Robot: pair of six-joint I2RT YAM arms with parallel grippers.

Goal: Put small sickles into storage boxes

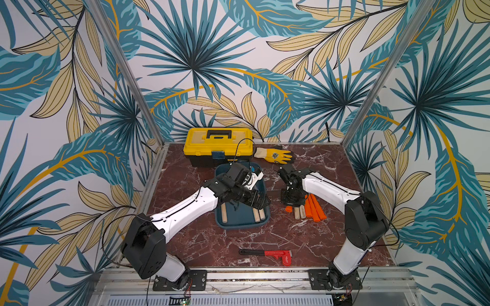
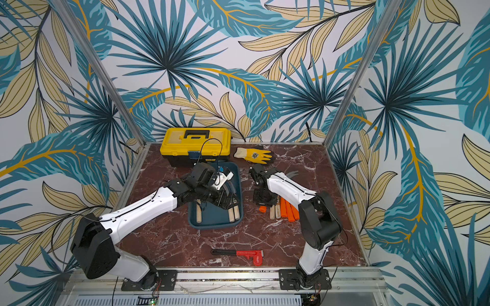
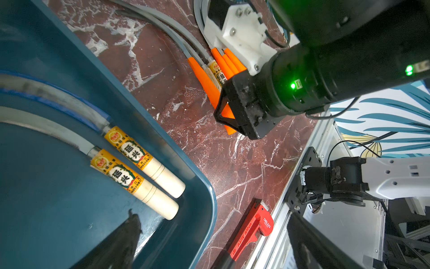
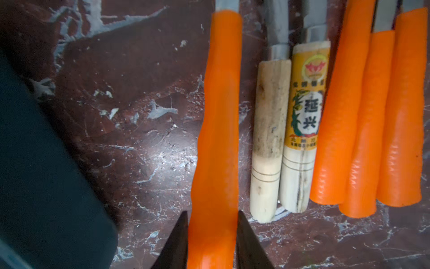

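My right gripper is low over the sickles right of the box, its fingers either side of the handle of an orange sickle [image 4: 217, 130]; whether they grip it is unclear. Beside it lie wooden-handled sickles [image 4: 268, 139] and several orange-handled sickles [image 4: 403, 112]. In the left wrist view, two wooden-handled sickles [image 3: 134, 183] lie in the blue storage box [image 3: 53, 192]. My left gripper hangs over that box, fingers apart, with nothing visible held.
A yellow toolbox [image 1: 218, 142] and a glove [image 1: 275, 155] are at the back. A red pipe wrench [image 1: 275, 256] lies at the front, with bare tabletop [image 1: 337, 239] around it.
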